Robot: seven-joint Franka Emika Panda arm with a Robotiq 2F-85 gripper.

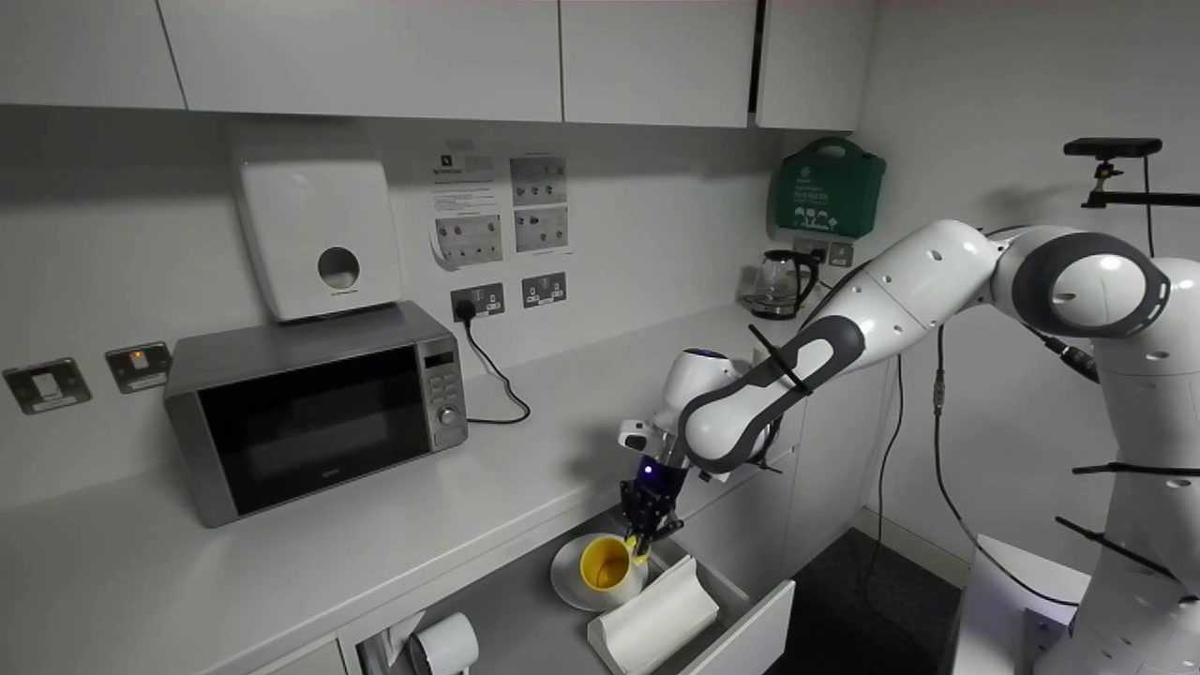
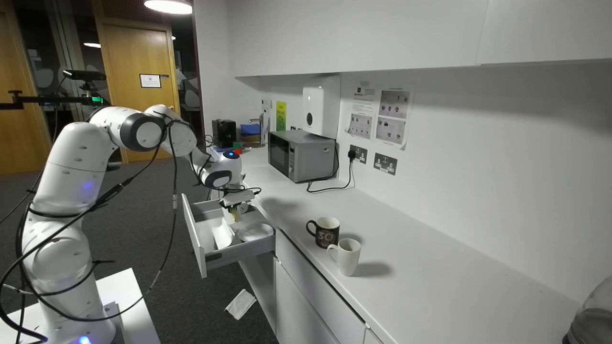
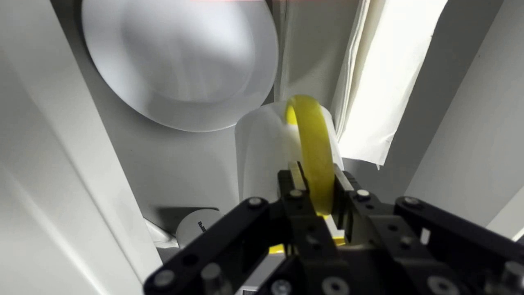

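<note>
A white mug [image 1: 620, 577] with a yellow inside and yellow handle is over the open drawer, tipped so that its mouth faces exterior view 1. Clamped across its yellow handle [image 3: 315, 147] is my gripper, one finger pad on either side, as the wrist view shows. Close by the mug lies a white plate [image 3: 196, 115] in the drawer [image 2: 241, 256]. Whether the mug's base touches the drawer floor or the plate, I cannot tell.
Folded white paper towels [image 1: 655, 619] lie beside the mug. Another white mug [image 1: 450, 645] lies on its side in the drawer. On the counter stand a microwave [image 1: 315, 405], a dark mug [image 2: 327, 232] and a white mug [image 2: 348, 256]. The drawer front [image 1: 745, 636] bounds the space.
</note>
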